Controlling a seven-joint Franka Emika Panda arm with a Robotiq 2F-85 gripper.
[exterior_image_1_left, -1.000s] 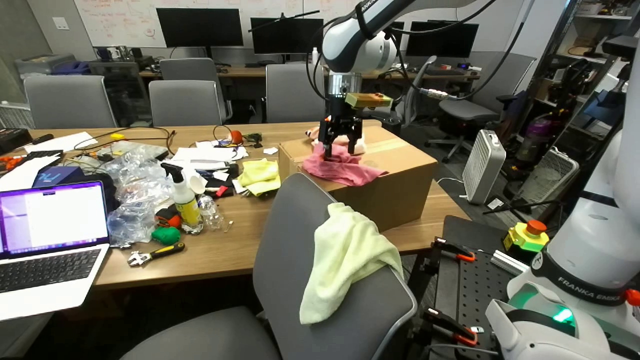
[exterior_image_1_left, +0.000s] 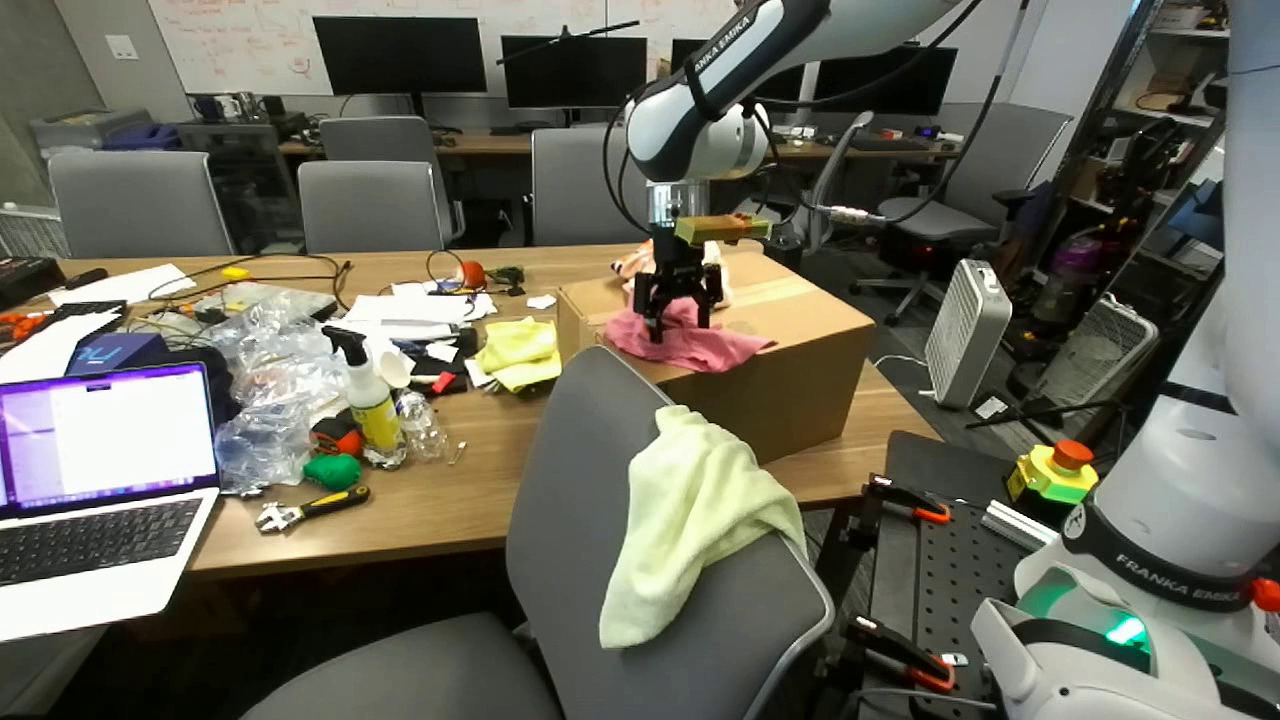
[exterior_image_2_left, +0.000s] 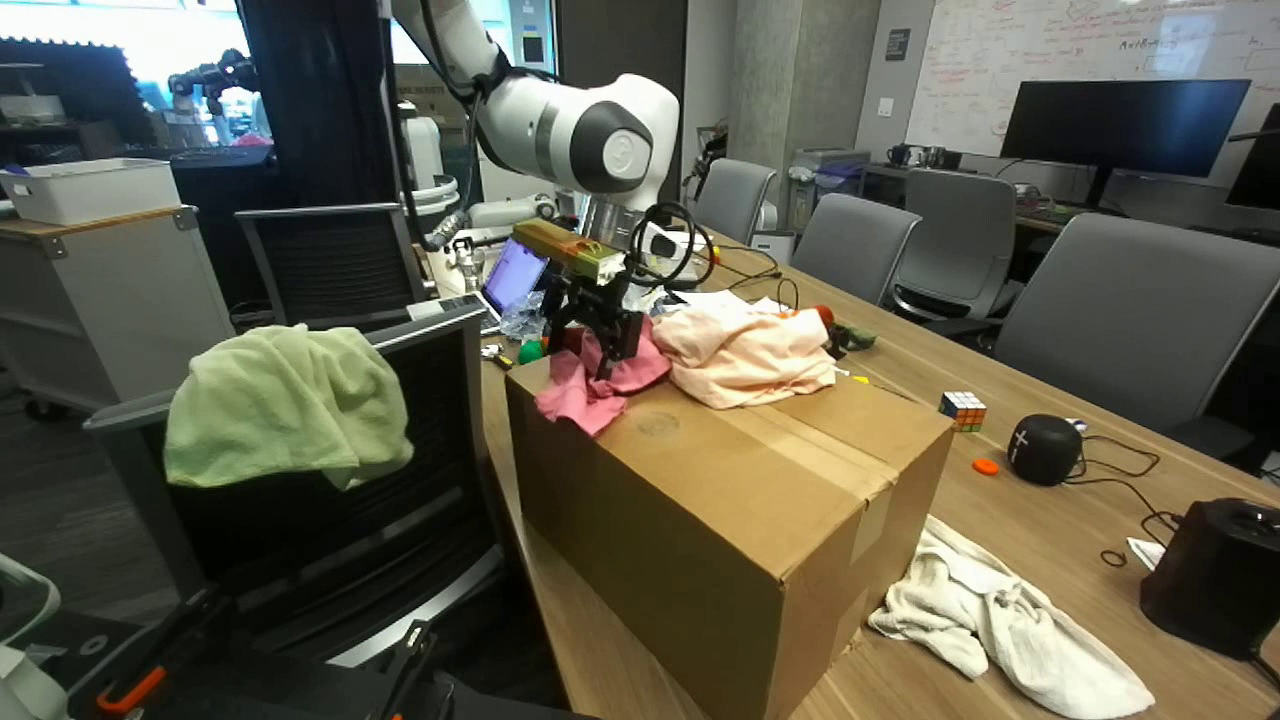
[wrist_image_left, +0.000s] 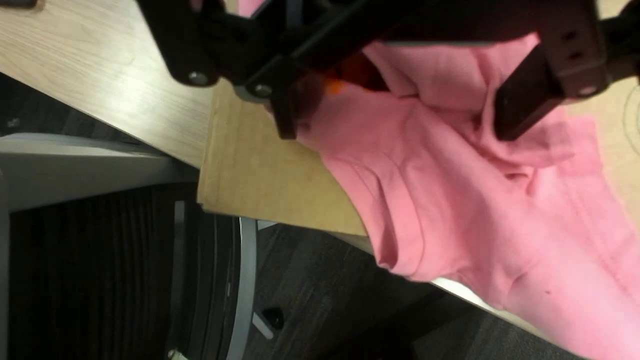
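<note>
A pink cloth (exterior_image_1_left: 690, 344) lies crumpled on the near left corner of the cardboard box (exterior_image_2_left: 672, 516), part of it draped over the edge. My gripper is open and points down at the cloth. In the wrist view its two dark fingers stand wide apart, with folds of the pink cloth (wrist_image_left: 438, 180) spread beneath and between them. From outside, the fingertips are down at the cloth's level; whether they touch it I cannot tell. A peach cloth (exterior_image_2_left: 744, 348) rests on the box beside the pink one.
A grey chair with a light green towel (exterior_image_1_left: 696, 516) stands against the table's front. Clutter, a spray bottle (exterior_image_1_left: 374, 408) and a laptop (exterior_image_1_left: 102, 468) fill the table's left. Beyond the box lie a white cloth (exterior_image_2_left: 1008, 618), a puzzle cube (exterior_image_2_left: 962, 410) and a black speaker (exterior_image_2_left: 1044, 449).
My gripper has come down and slightly left in the first exterior view, lower into the pink cloth. The cloth looks nearly unchanged.
</note>
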